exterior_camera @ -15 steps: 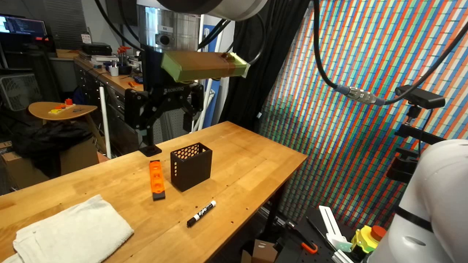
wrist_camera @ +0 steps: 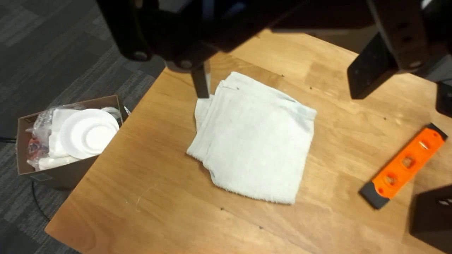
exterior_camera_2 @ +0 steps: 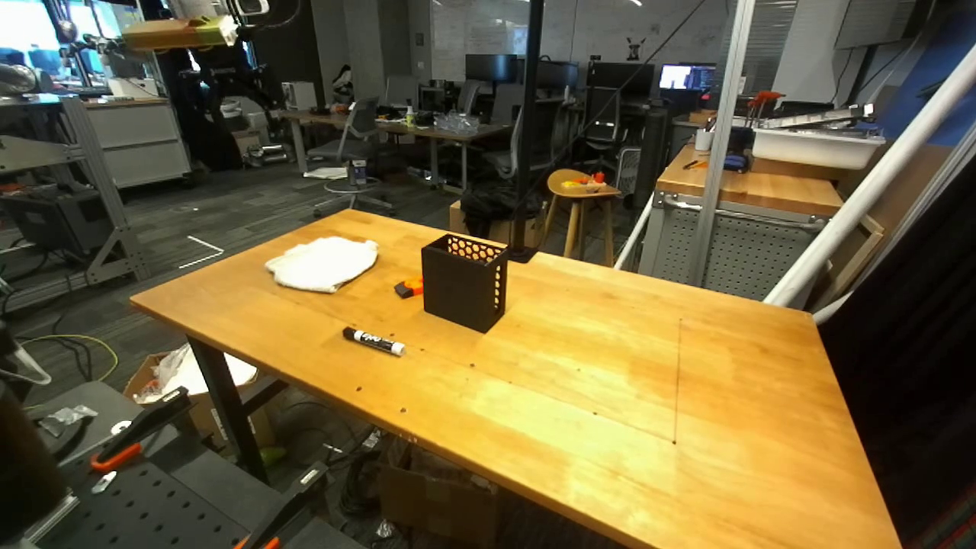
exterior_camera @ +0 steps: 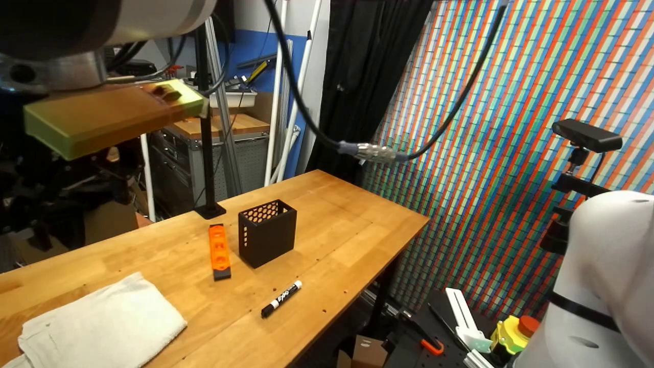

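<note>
My gripper is open, its dark fingers wide apart and empty, high over the table in the wrist view. Beneath it lies a folded white cloth (wrist_camera: 262, 139). An orange level (wrist_camera: 406, 163) with black ends rests to the cloth's right. The black holder (exterior_camera: 266, 236) with hexagon holes stands upright beside the level in exterior view 1. In front of that holder is a black-and-white marker (exterior_camera: 282, 298), lying on its side on the wood. The marker does not show in the wrist view.
The wooden table (exterior_camera_2: 585, 393) is bare on the far side of the holder. A black post (exterior_camera: 206, 147) rises at the table's back edge. Off the table's end, a cardboard box (wrist_camera: 67, 169) on the floor holds white dishes and plastic.
My arm and gripper have swung left in exterior view 1, from above the holder and level toward the cloth's end. The objects on the table have stayed put.
</note>
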